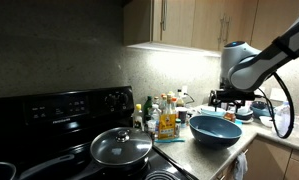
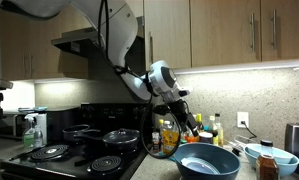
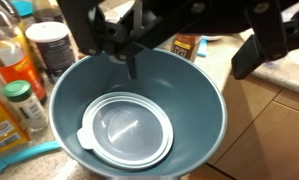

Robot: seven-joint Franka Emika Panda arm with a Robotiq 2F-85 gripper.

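Note:
A large blue-grey bowl (image 1: 215,131) stands on the counter right of the stove. In the wrist view a round clear lid or shallow dish (image 3: 127,130) with a pale rim lies inside the bowl (image 3: 204,95). My gripper (image 1: 226,100) hangs above the bowl, apart from it, with its fingers pointing down. Its fingers are spread wide, and nothing shows between the dark fingers. Exterior view 2 has the arm reaching over the bowl (image 2: 209,160) from the left.
Bottles and jars, including a yellow-labelled bottle (image 1: 168,122), crowd the bowl's left side. A lidded pan (image 1: 121,148) sits on the stove. A light-blue bowl (image 2: 272,155) and a brown-capped bottle (image 2: 267,162) stand at the right. A cabinet (image 1: 176,22) hangs overhead.

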